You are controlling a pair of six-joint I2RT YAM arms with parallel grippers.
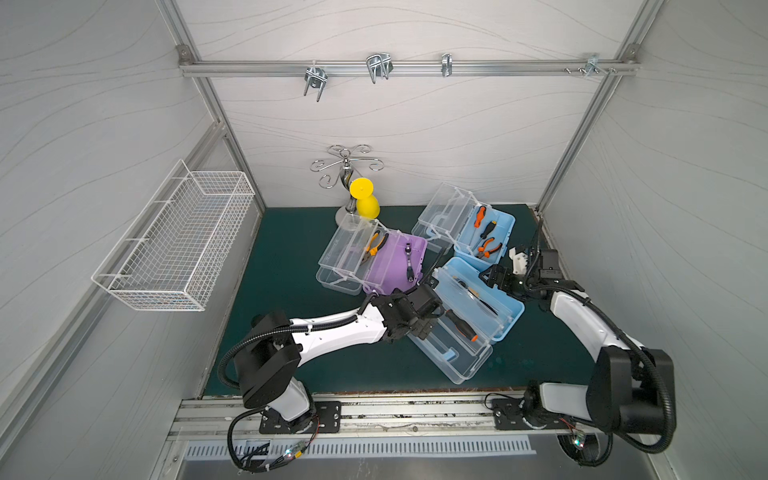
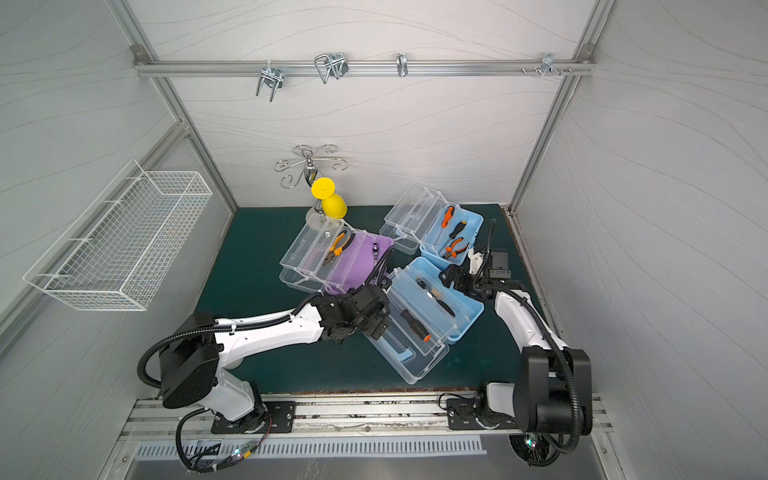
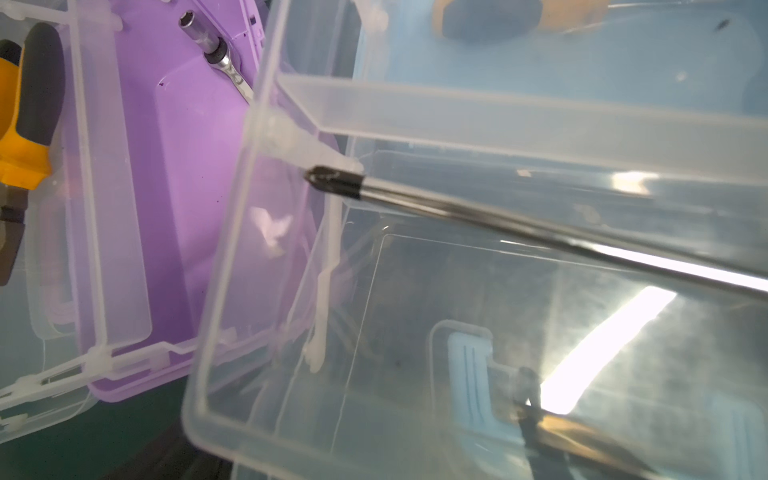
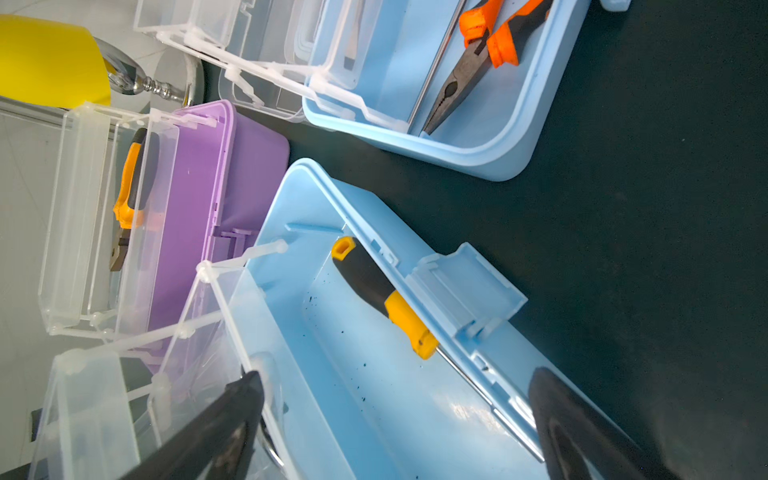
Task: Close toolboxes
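Observation:
Three open toolboxes with clear trays and lids stand on the green table: purple (image 1: 400, 260), back blue (image 1: 500, 220) and front blue (image 1: 512, 316), all holding tools. My left gripper (image 1: 424, 312) is low over the tray (image 1: 448, 352) of the front box; in the left wrist view a screwdriver shaft (image 3: 480, 212) lies beneath it, and its fingers and finger state are hidden. My right gripper (image 1: 494, 277) stands open at the right rim of the front box, with the yellow-black screwdriver (image 4: 408, 320) inside between and beyond its fingers.
A yellow object (image 1: 366, 204) and a chrome stand (image 1: 344, 164) are behind the purple box. A wire basket (image 1: 176, 248) hangs on the left wall. Free table (image 1: 280, 288) shows at left and right of the boxes.

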